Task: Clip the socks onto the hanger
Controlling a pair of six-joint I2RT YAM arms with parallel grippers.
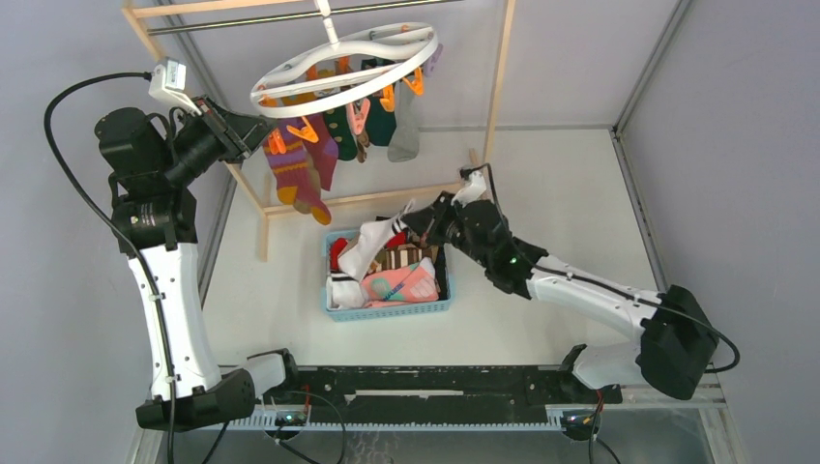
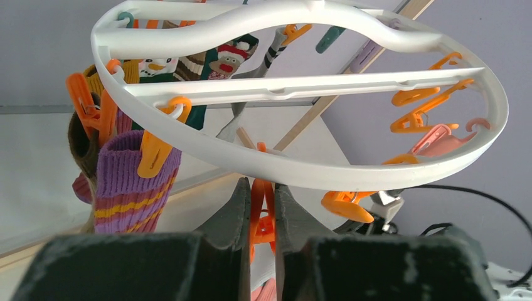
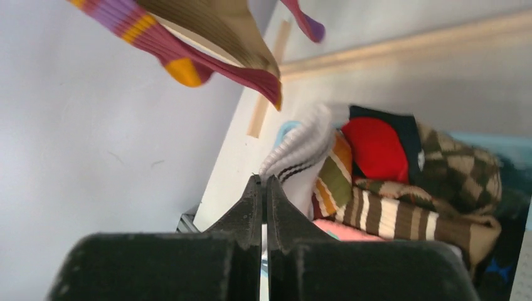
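The white oval hanger (image 1: pixel 338 100) hangs from the rail, with several socks and clips around it. In the left wrist view, my left gripper is shut on an orange clip (image 2: pixel 262 221) just under the rim of the hanger (image 2: pixel 313 179). A purple striped sock (image 2: pixel 133 182) hangs beside it from another clip (image 2: pixel 155 149). Over the basket, my right gripper (image 1: pixel 411 230) is shut on one end of a white sock (image 1: pixel 363 249) with dark stripes. In the right wrist view this sock (image 3: pixel 307 153) droops from the fingertips.
The blue basket (image 1: pixel 387 311) on the white table holds several more socks. A wooden rack (image 1: pixel 503 77) frames the hanger. Hanging socks (image 3: pixel 188 37) come close above the right gripper. Bare table lies to the basket's right.
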